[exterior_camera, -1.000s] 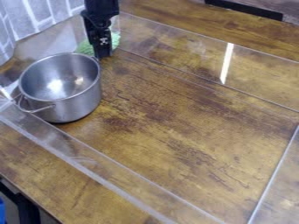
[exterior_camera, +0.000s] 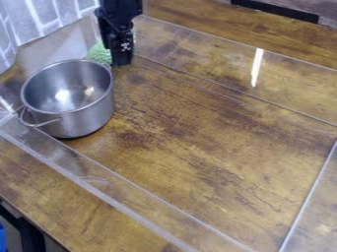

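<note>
My black gripper hangs at the top left, just behind and right of a steel pot. A light green object lies partly behind the gripper, near the back corner; I cannot tell whether the fingers hold it or whether they are open or shut. The pot stands upright on the wooden table at the left, and looks empty.
Clear plastic barriers edge the work area at the back, left and right. A light curtain is at the top left. The middle and right of the table are clear.
The gripper has shifted slightly to the right from where it was in front of the green object. The pot has not moved.
</note>
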